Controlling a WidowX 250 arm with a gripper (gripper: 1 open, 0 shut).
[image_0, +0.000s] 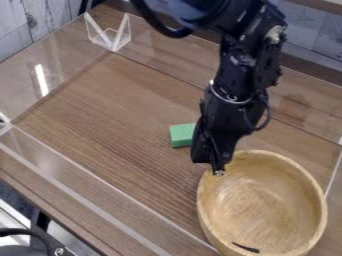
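Note:
My black gripper (214, 160) hangs in the middle right of the camera view, tip downward at the upper-left rim of a wooden bowl (262, 208). It looks shut, with nothing visible between its fingers. A green block (181, 134) lies on the table just left of the gripper, partly behind it. A small dark strip lies near the bottom inside the bowl.
The wooden table (94, 120) is largely clear to the left. A clear plastic stand is at the back left. A black cable runs at the bottom-left edge, beyond the table.

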